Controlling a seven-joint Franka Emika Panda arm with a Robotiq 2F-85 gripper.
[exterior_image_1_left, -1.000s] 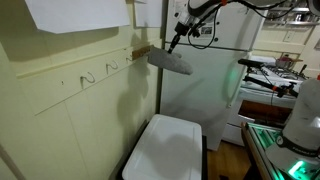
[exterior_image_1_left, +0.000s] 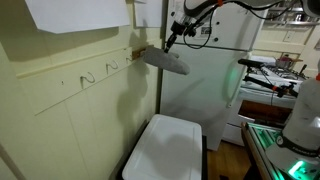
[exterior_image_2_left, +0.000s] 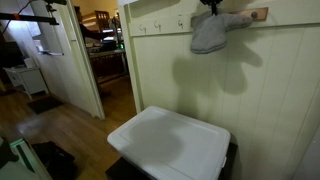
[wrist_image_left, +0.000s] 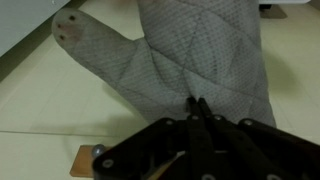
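A grey quilted oven mitt (exterior_image_1_left: 166, 61) is up off the floor by the wall, its thumb pointing right in exterior view 2. My gripper (exterior_image_1_left: 168, 46) is shut on the mitt's cloth at its upper edge. The mitt (wrist_image_left: 205, 55) fills much of the wrist view, and its bulk hides part of the wall behind. Dark fingers (wrist_image_left: 194, 108) meet against the fabric there. In exterior view 2 the mitt (exterior_image_2_left: 215, 34) hangs just in front of a wooden hook board (exterior_image_2_left: 260, 14), partly covering it.
Several metal hooks line the cream wall, three hooks (exterior_image_2_left: 158, 26) left of the mitt. Below stands a white-lidded bin (exterior_image_1_left: 163, 150). A white fridge (exterior_image_1_left: 205, 80) stands beyond, with open floor around the bin.
The mitt and gripper have shifted very slightly left and up in exterior view 1. The grip on the mitt looks the same.
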